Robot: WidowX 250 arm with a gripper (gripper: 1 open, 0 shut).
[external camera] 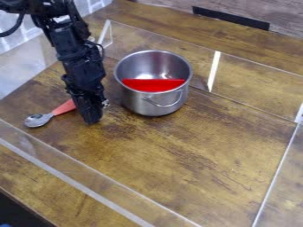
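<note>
The black gripper (95, 113) is lowered near the tabletop, just left of a steel pot (151, 69) with a red area (151, 85) inside. A spoon-like utensil (39, 119) with a silver head and red handle lies on the table, its handle running up behind the gripper, which hides the far end. The gripper appears shut; whether anything is between its fingertips is hidden in the dark shapes.
The wooden table (201, 160) is clear across the right and front. A dark edge runs along the back. Pale lines or clear panels cross the left and right sides.
</note>
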